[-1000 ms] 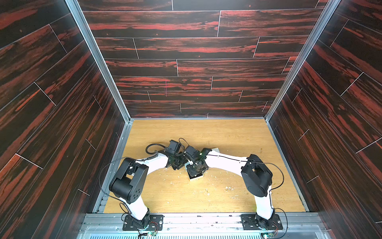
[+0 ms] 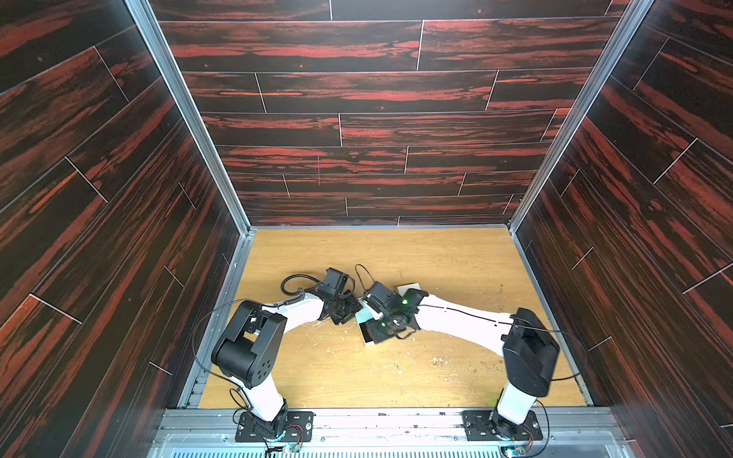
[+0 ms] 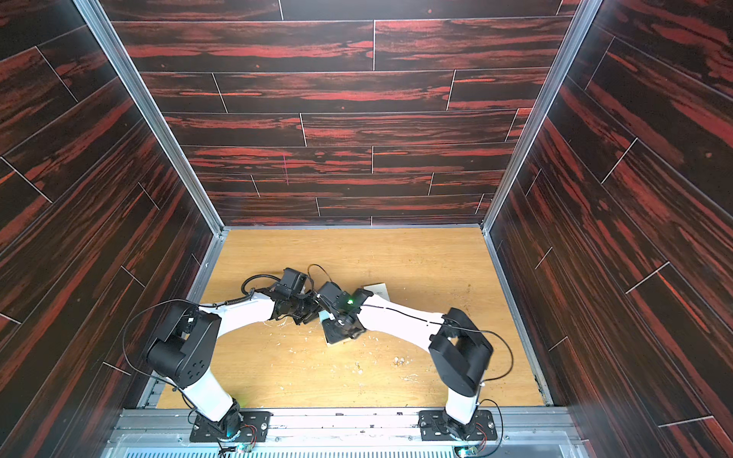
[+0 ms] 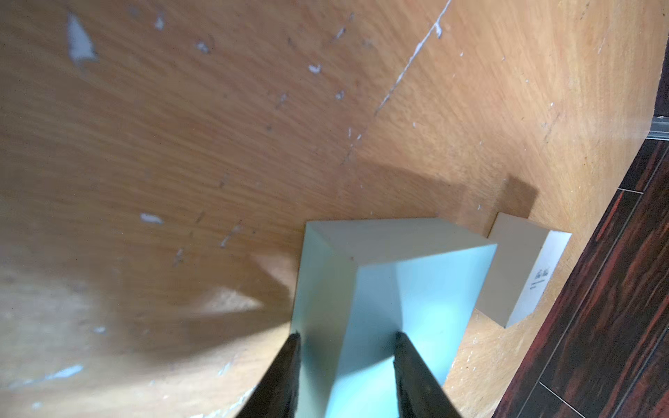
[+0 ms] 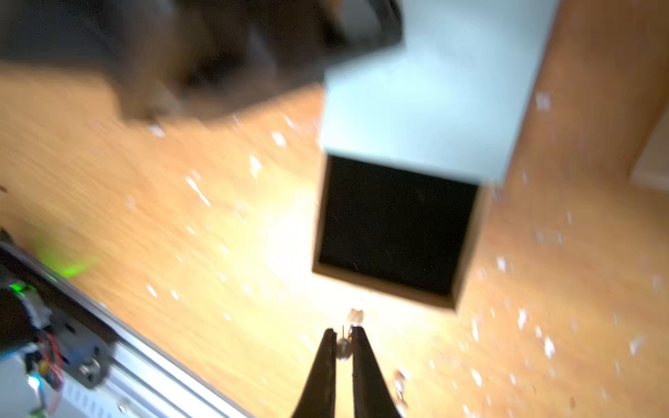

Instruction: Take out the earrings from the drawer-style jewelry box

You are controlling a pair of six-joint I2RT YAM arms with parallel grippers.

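Note:
In the left wrist view my left gripper is shut on the pale blue jewelry box at a corner. In the blurred right wrist view the box's drawer is pulled out, showing a dark interior with no earrings clearly visible. My right gripper is beside the drawer's near end, its fingertips close together around a small shiny piece, apparently an earring, though whether it is held or only behind them is unclear.
A small white box lies beside the jewelry box. Small scattered bits lie on the wooden table. The back of the table is clear.
My right arm has moved to the right in the top left view, uncovering more of the box. The left arm has stayed still.

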